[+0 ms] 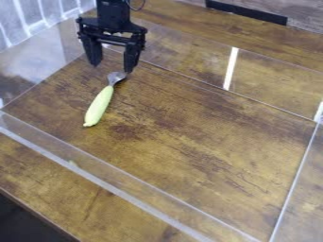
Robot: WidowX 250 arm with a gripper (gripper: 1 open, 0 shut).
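Note:
A black gripper (111, 51) hangs at the top left, its two fingers apart with nothing between them, just above and behind the silver head of a utensil (104, 102) with a long pale yellow-green handle. The utensil lies on the wooden floor of a clear-walled enclosure, head toward the back.
Clear plastic walls (300, 203) edge the wooden surface (209, 146) on the sides shown. The middle and right of the enclosure are bare. A dark object (252, 14) lies along the top edge beyond it.

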